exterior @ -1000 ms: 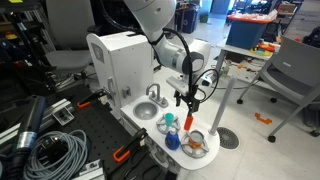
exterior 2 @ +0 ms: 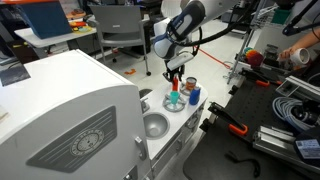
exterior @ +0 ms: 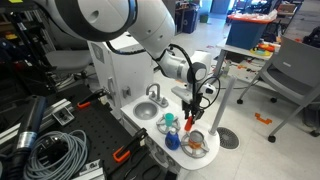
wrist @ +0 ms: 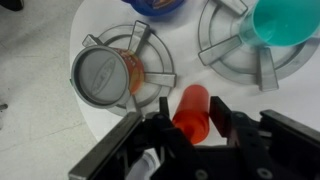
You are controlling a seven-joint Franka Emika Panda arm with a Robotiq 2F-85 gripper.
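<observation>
A red bottle (exterior: pixel 190 126) stands upright on the white countertop of a toy kitchen, beside the stove rings. Close above it, my gripper (exterior: pixel 188 112) points down. In the wrist view the top of the red bottle (wrist: pixel 193 112) lies between the tips of the gripper, whose fingers are part open. Whether the fingers touch the bottle is hard to tell. From the other side, the red bottle (exterior 2: pixel 175 84) shows below the white arm.
Around the bottle stand an orange-and-grey pot (wrist: pixel 103 73) on a ring, a blue bottle with a pale cap (exterior: pixel 173 140) and a teal cup (wrist: pixel 283 20) on another ring. A sink with a faucet (exterior: pixel 153 92) and a white cabinet (exterior 2: pixel 65 110) are nearby.
Over the last second my gripper has come lower and slightly to the right in exterior view 1, closer to the red bottle. The bottle, pot and cup appear unmoved.
</observation>
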